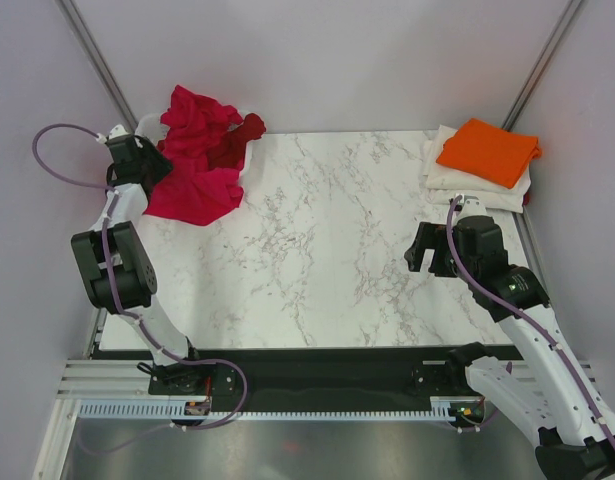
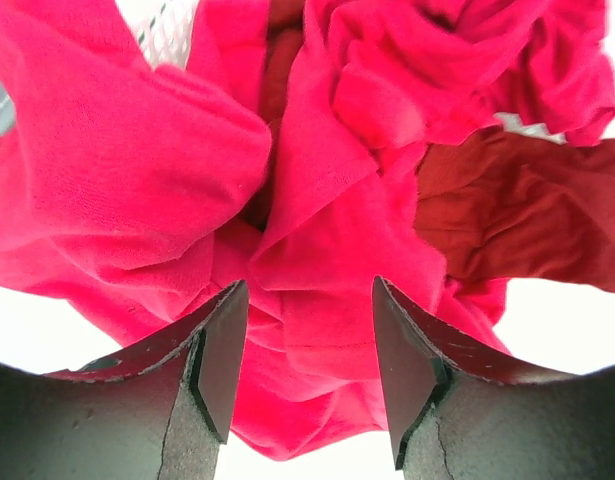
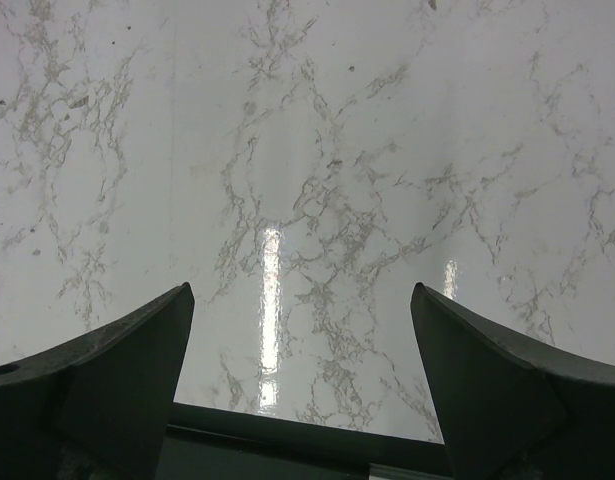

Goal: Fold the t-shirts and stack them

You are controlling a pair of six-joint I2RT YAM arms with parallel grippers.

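A bright red shirt (image 1: 192, 190) lies crumpled over a white basket (image 1: 150, 127) at the back left and spills onto the table. Darker red cloth (image 1: 230, 150) shows among its folds. My left gripper (image 1: 165, 160) is at the left edge of this heap. In the left wrist view, red cloth (image 2: 327, 240) fills the space past the open fingers (image 2: 223, 350), with none visibly pinched. Over bare table at the right, my right gripper (image 1: 419, 248) stands open and empty. A folded orange shirt (image 1: 489, 152) tops folded white cloth (image 1: 472, 190) at the back right.
The marble table (image 1: 307, 240) is bare through the middle and front. Walls enclose the left, back and right sides. A dark strip (image 1: 317, 365) runs along the front edge.
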